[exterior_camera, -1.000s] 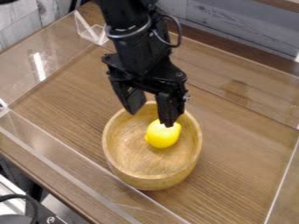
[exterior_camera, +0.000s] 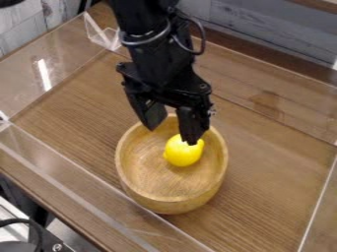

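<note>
A yellow round object lies in a wooden bowl at the centre of the camera view. My black gripper hangs over the bowl, with one finger above the left of the bowl and the other just above the yellow object, on its right. The fingers stand apart, with nothing visible between them.
The wooden table is bare to the right and to the left of the bowl. Transparent panels edge the left side, and a pale wall runs along the back. A black cable lies at the bottom left.
The gripper has shifted very slightly over the bowl. The bowl and the yellow object look unmoved.
</note>
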